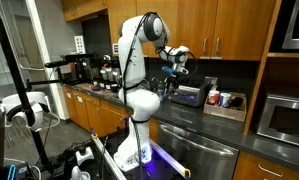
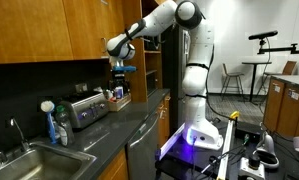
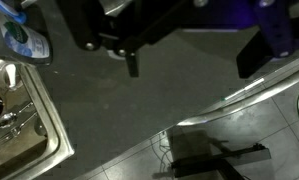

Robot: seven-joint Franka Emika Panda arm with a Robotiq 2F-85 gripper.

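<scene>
High over the dark counter (image 1: 204, 122), my gripper points downward. Its two dark fingers stand wide apart in the wrist view, with only bare counter below and nothing between them. A bottle with a blue label (image 3: 24, 42) lies toward the upper left of that view, beside the sink (image 3: 59, 135). From the first exterior view, the gripper hangs in front of the wall cabinets, near the silver toaster (image 1: 192, 96).
A wooden crate (image 1: 234, 112) with several bottles and jars stands right of the toaster. Farther right is a microwave (image 1: 286, 118). Upper cabinets (image 1: 234, 35) run behind the arm. The front stretch of counter is clear.
</scene>
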